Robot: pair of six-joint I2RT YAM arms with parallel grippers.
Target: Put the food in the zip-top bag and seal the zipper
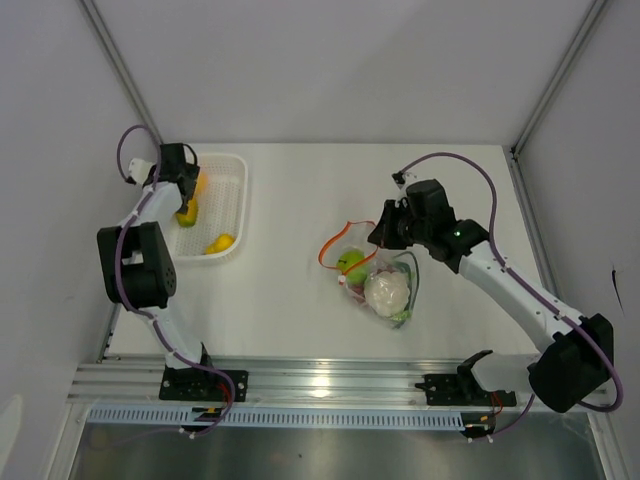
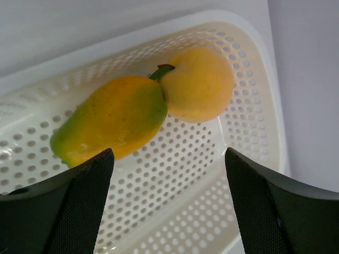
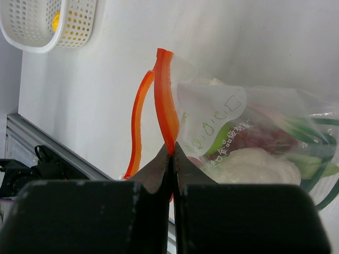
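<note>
My left gripper stands open over the white basket, empty between its fingers. In the left wrist view, a yellow-green mango-like fruit point(image 2: 114, 119) and a round orange-yellow fruit point(image 2: 197, 84) lie against each other on the basket floor, beyond the fingertips. Yellow food point(image 1: 219, 243) lies near the basket's front end. The clear zip bag point(image 3: 212, 103) lies with its orange-edged mouth partly spread. A green item point(image 1: 352, 264) and a whitish item point(image 1: 387, 293) are inside it. My right gripper is shut on the orange edge point(image 3: 166, 100) of the bag.
The white perforated basket point(image 1: 243, 200) stands at the back left, close to the side wall. Bare white table point(image 1: 285, 260) separates it from the bag. A metal rail point(image 1: 320, 378) runs along the front.
</note>
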